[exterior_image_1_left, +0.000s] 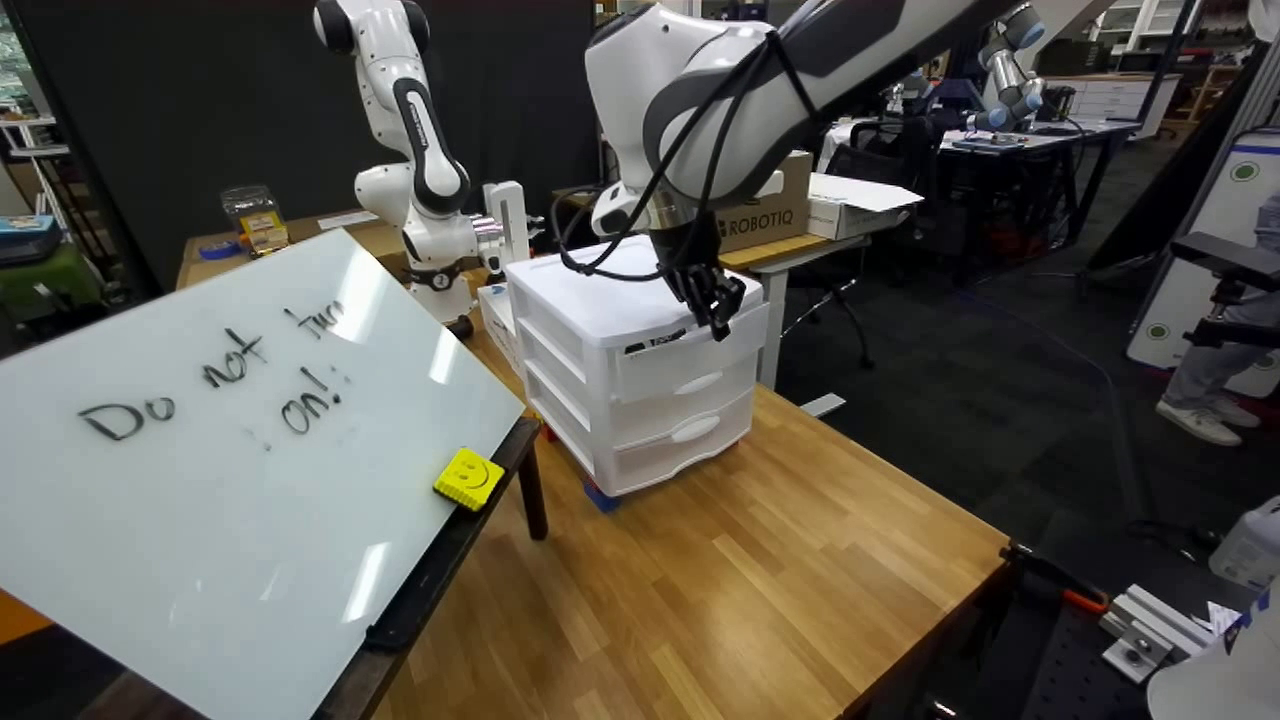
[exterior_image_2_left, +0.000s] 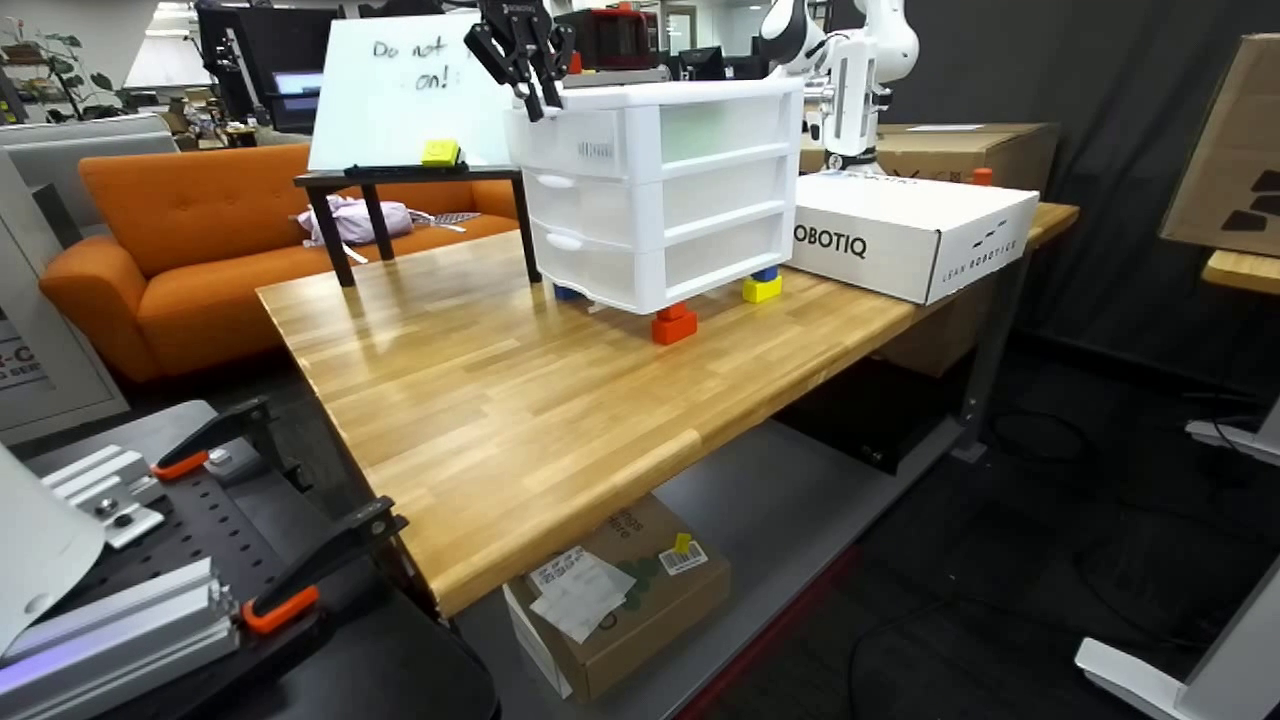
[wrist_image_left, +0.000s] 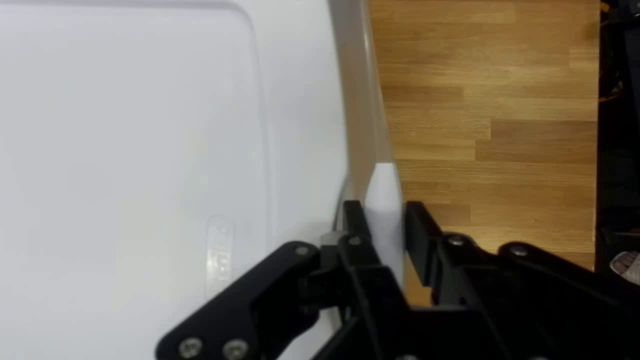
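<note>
A white plastic drawer unit (exterior_image_1_left: 561, 396) stands on the wooden table. My gripper (exterior_image_1_left: 720, 324) is at the front of its top drawer (exterior_image_1_left: 666, 367), pointing down. In the wrist view, the gripper is shut on the white upper edge of the drawer front (wrist_image_left: 385, 189), one finger on each side. The top drawer is nearly flush with the unit, with a narrow gap still showing below the cover. A dark printed item (exterior_image_1_left: 655, 342) shows through that gap. From the other side, the gripper (exterior_image_2_left: 546, 106) overlaps the upper front corner of the unit (exterior_image_2_left: 654, 204).
A whiteboard (exterior_image_1_left: 228, 504) with handwriting and a yellow smiley eraser (exterior_image_1_left: 469, 479) stands to the left. Coloured blocks (exterior_image_2_left: 674, 324) sit under the unit. A white Robotiq box (exterior_image_2_left: 918, 234) lies beside it. The table's front area (exterior_image_1_left: 744, 552) is clear.
</note>
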